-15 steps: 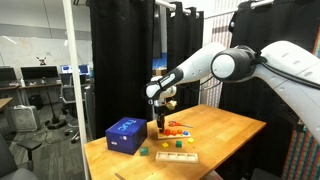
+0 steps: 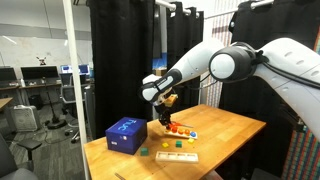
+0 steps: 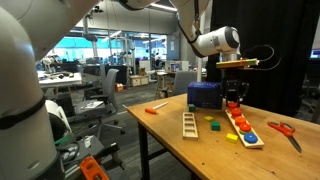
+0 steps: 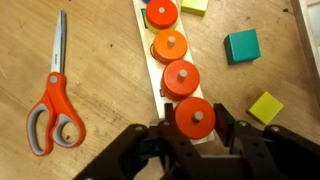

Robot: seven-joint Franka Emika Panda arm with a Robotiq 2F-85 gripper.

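Observation:
In the wrist view my gripper is shut on a red knobbed disc (image 4: 195, 122), one finger at each side of it. It is at the near end of a pale narrow board (image 4: 155, 70), in line with the other knobbed discs. Whether it rests on the board or hangs just above it, I cannot tell. Beyond it sit a red-orange disc (image 4: 181, 82), an orange disc (image 4: 169, 47) and a red disc (image 4: 161, 14). In exterior view 2 my gripper (image 3: 232, 102) is at the board's far end, while a blue disc (image 3: 250, 137) marks the near end.
Orange-handled scissors (image 4: 58, 112) lie right of the board in exterior view 2. To its left in exterior view 2 are green and yellow blocks (image 4: 265, 107). A blue box (image 2: 127, 135) and a pale compartment tray (image 2: 177, 157) stand nearby. The table's right side looks clear.
In exterior view 1 the gripper has shifted slightly right, toward the board's left end, and the arm's wrist has changed its tilt. The box and tray have stayed in place.

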